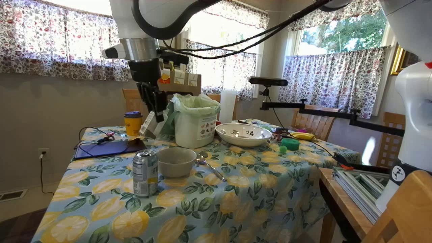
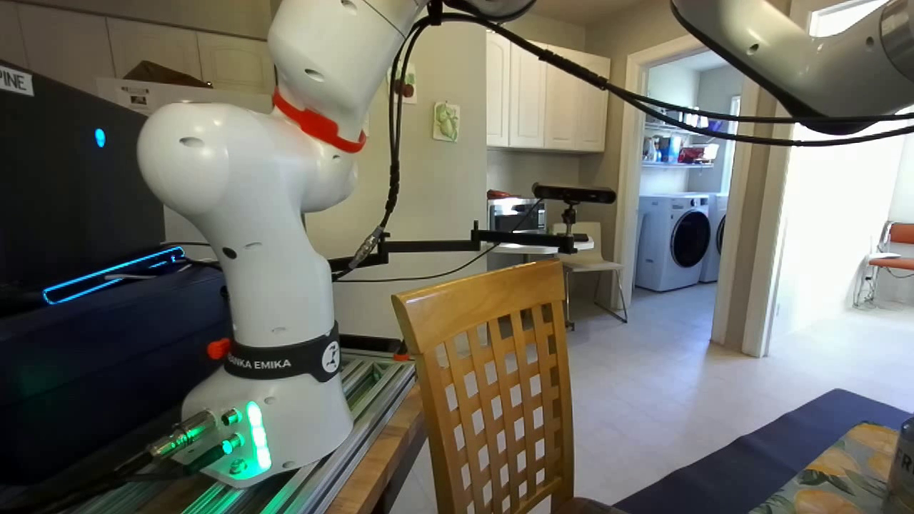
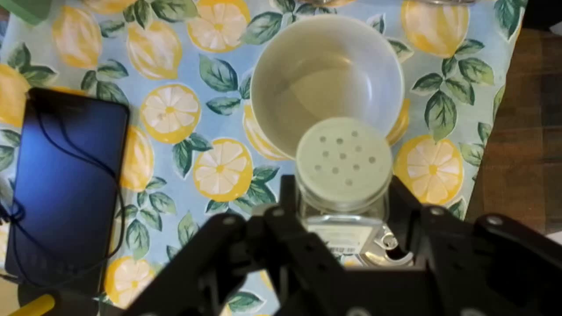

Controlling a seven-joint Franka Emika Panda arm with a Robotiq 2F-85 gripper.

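Observation:
My gripper is shut on a clear shaker jar [image 3: 343, 163] with a pale lid full of small holes. Its lid points up toward the bowl in the wrist view. Exterior view 1 has the jar [image 1: 149, 125] tilted below my gripper [image 1: 157, 115], in the air above the table, left of the white bin. A light grey bowl [image 3: 316, 79] rests on the lemon-print cloth and looks empty. Close to it stands a silver can [image 1: 145, 173]; in the wrist view its top [image 3: 387, 250] is partly hidden behind the jar and fingers. Exterior view 2 leaves the gripper out.
A lined white bin [image 1: 195, 127] stands behind the bowl, with a wide dish [image 1: 243, 135] to its right. A yellow cup [image 1: 133, 124] and a dark tablet [image 3: 68, 184] with cables are on the left. Spoons [image 1: 212, 168] lie right of the bowl. The front cloth is clear.

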